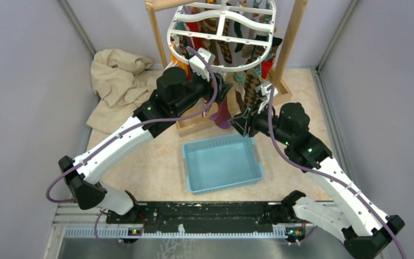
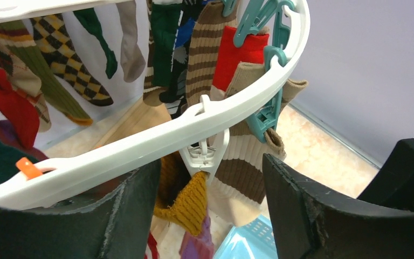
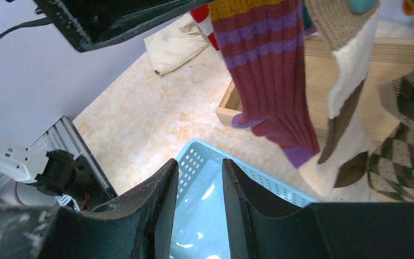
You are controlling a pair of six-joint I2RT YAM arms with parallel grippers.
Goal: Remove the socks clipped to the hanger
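Note:
In the left wrist view, a white clip (image 2: 200, 155) under the hanger's white rim (image 2: 237, 108) grips the mustard cuff (image 2: 190, 208) of a sock. My left gripper is open, its fingers apart on either side of this clip and cuff. The same sock shows its maroon leg with purple stripes (image 3: 264, 70) in the right wrist view, hanging over the basket's far edge. Below and in front of it, my right gripper stands part open, with nothing between its fingers. In the top view the left arm hides the clip.
An empty blue basket (image 1: 223, 162) lies below the hanger. Several other socks hang close by, including a white and brown one (image 3: 350, 97) and a checked one (image 3: 409, 135). Wooden posts (image 1: 291, 38) flank the hanger. A beige cloth (image 1: 121, 89) lies at left.

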